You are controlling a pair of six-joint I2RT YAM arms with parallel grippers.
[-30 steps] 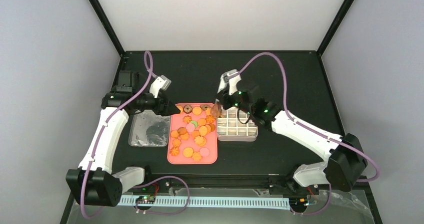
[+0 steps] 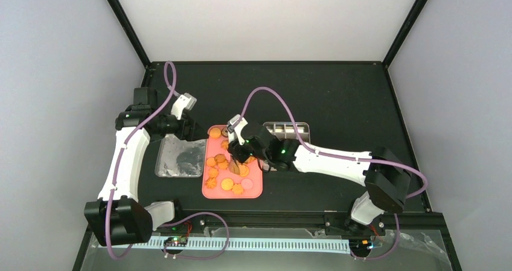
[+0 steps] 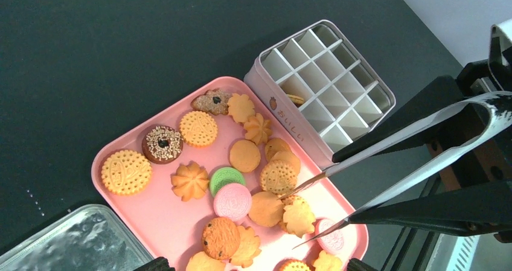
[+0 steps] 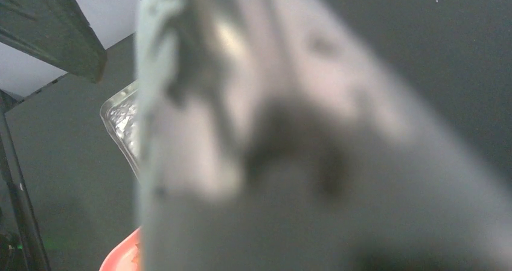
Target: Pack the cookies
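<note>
Assorted cookies lie on a pink tray (image 3: pixel 130 213), among them a green one (image 3: pixel 226 179), a pink one (image 3: pixel 232 201) and a chocolate ring (image 3: pixel 162 144). Against the tray's right side stands a divided box (image 3: pixel 284 111); a yellow cookie (image 3: pixel 294 99) shows in one compartment. My right gripper reaches in over the tray's right part, its long thin fingers spread and nothing held between them. In the right wrist view a blurred, shiny surface covers most of the picture. My left gripper (image 2: pixel 204 137) is near the tray's upper left edge; its dark fingertips (image 3: pixel 154 265) are apart at the bottom of its view.
A shiny metal-looking tray (image 2: pixel 180 157) lies directly left of the pink tray. The right arm partly covers the box in the top view. Dark table surface (image 2: pixel 344 102) is free behind and to the right.
Over the last second my right gripper has swung left from beside the box to above the pink tray. My left gripper has shifted slightly left. The last second shows much movement.
</note>
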